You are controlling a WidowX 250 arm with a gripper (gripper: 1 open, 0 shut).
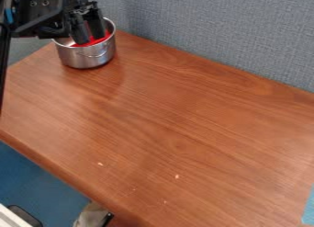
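At the back left corner of the wooden table a steel pot (86,56) stands upright, with something red (94,40) inside it, only partly visible. My black gripper (84,33) reaches in from the upper left, its fingers down at or just inside the pot's mouth, close to the red thing. The fingertips are partly hidden, so whether they are open or hold anything cannot be made out.
The wooden tabletop (185,130) is clear across the middle and right. A grey padded wall (221,33) runs along the back. Blue floor (31,175) shows past the left edge.
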